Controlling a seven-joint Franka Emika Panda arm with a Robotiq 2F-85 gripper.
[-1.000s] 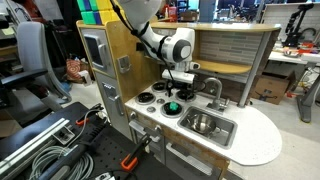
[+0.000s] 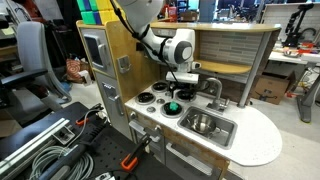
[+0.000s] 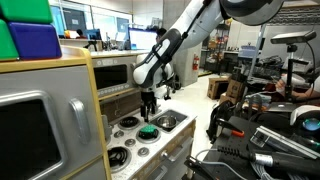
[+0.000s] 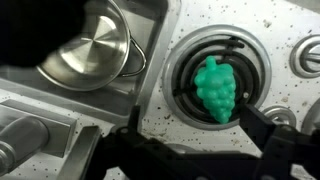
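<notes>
A green bumpy toy shaped like a bunch of grapes (image 4: 216,90) lies on a black coil burner, as the wrist view shows. The same green toy (image 2: 174,106) appears on the front burner in exterior view 1, and (image 3: 148,131) in exterior view 2. My gripper is open above the stove, its dark fingers spread wide at the bottom of the wrist view and nothing between them. The toy is below the gripper and apart from it. A metal pot (image 4: 88,48) sits in the sink, partly covered by a dark blurred shape.
The sink (image 2: 211,126) with its faucet (image 2: 217,92) is to the right of the burners. A wooden shelf (image 2: 222,68) runs behind the arm, and a tall cabinet (image 2: 101,58) stands at the left. White counter (image 2: 257,138) right of the sink is clear.
The arm and gripper have shifted slightly to the right in exterior view 1. The green toy stays on its burner.
</notes>
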